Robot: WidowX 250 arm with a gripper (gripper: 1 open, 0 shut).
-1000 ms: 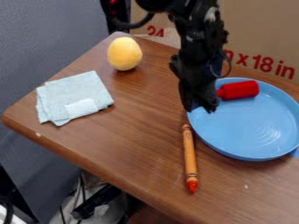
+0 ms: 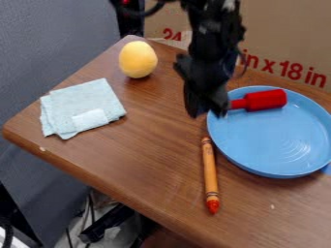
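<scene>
My black gripper (image 2: 207,97) hangs over the left rim of the blue plate (image 2: 272,140), its tip beside a red cylindrical object (image 2: 265,99) on the plate. Its fingertips are dark and blurred, so I cannot see whether they are open or hold anything. An orange crayon-shaped stick (image 2: 210,174) lies on the table below, left of the plate.
A yellow egg-shaped object (image 2: 137,58) sits at the back left, and a folded pale cloth (image 2: 80,107) lies at the left. The wooden table (image 2: 130,165) is clear in the middle. A cardboard box (image 2: 291,48) stands behind.
The gripper has shifted slightly left from over the plate toward its rim and the table. The objects on the table look unmoved.
</scene>
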